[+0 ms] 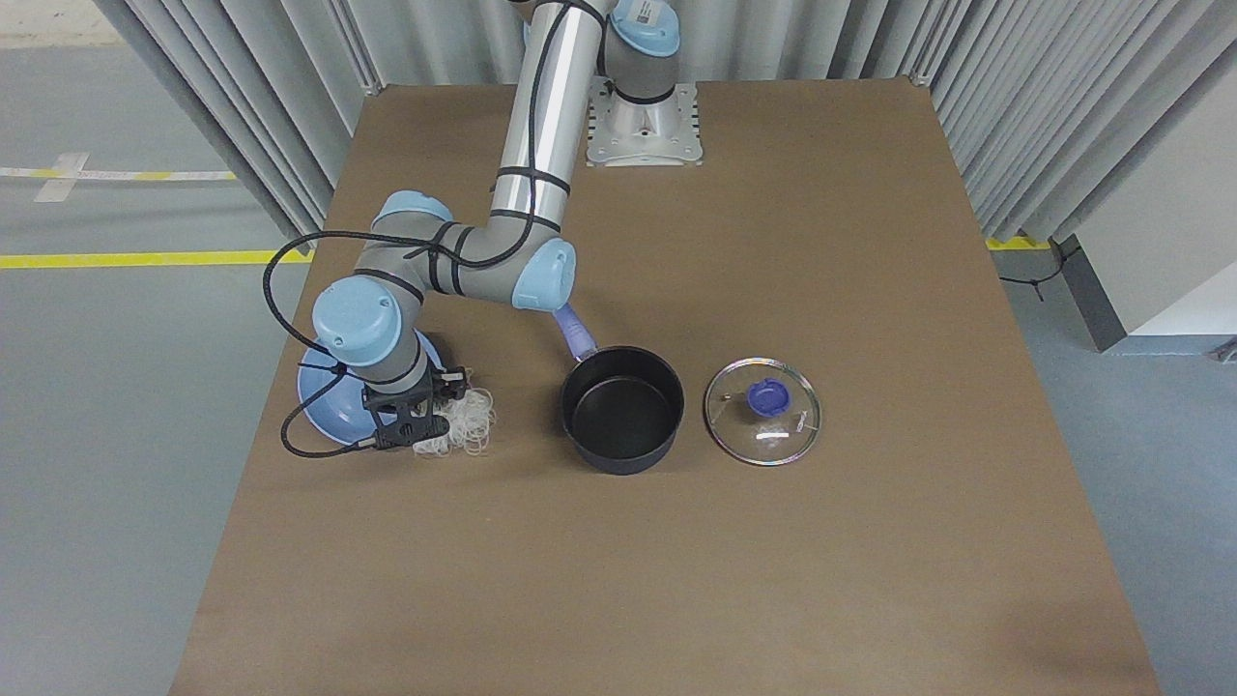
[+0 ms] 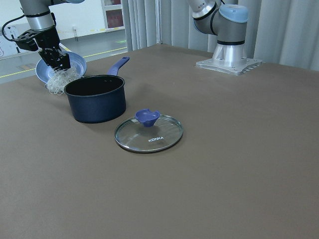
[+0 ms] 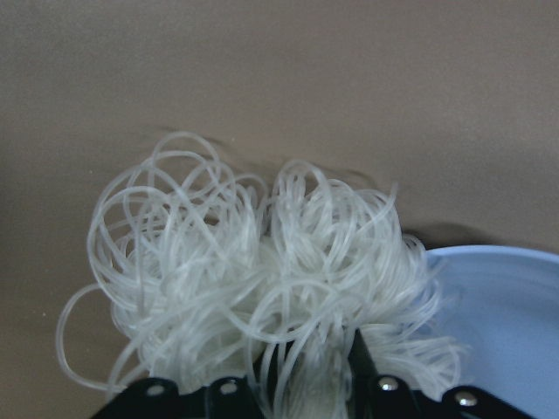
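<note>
White, tangled noodle-like strands (image 3: pixel 227 271) fill much of the wrist view, lying against a light-blue plate (image 2: pixel 79 64) that looks tilted in the left view. My gripper (image 2: pixel 60 64) is low at the plate, down in the strands (image 1: pixel 464 420), which cover its fingertips; whether it grips them is unclear. A black saucepan (image 1: pixel 621 412) with a purple handle (image 1: pixel 574 331) stands to the right of the strands. Its glass lid (image 1: pixel 761 429) with a blue knob lies separately to the right of the pan.
The brown table (image 1: pixel 696 557) is clear in the foreground and on the right. The robot's base (image 1: pixel 644 139) is at the back edge. The plate sits near the table's left side.
</note>
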